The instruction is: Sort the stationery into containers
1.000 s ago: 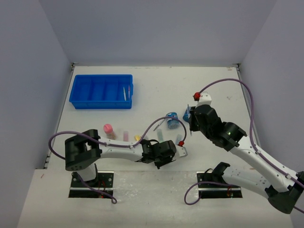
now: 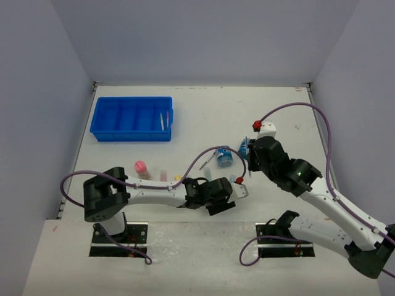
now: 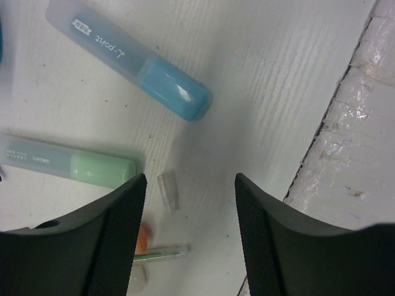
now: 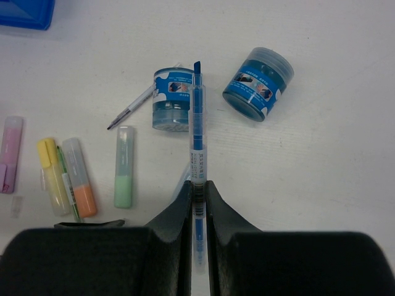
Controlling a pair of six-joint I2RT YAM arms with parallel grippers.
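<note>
My left gripper is open low over the table's front edge, its fingers apart with nothing gripped. Beyond its fingertips lie a blue highlighter and a green highlighter; a small clear piece and a thin green pen are beneath. My right gripper is shut on a slim blue pen in a clear casing, raised above the table. The blue container stands at the back left; two thin pens rest in its right compartment.
Two blue-labelled jars lie near the middle, a white pen beside one. Pink, yellow and orange highlighters lie to the left. The back middle of the table is clear.
My left gripper has shifted slightly right, and its fingers look wider apart than before. The right arm, still with the blue pen, has hardly moved.
</note>
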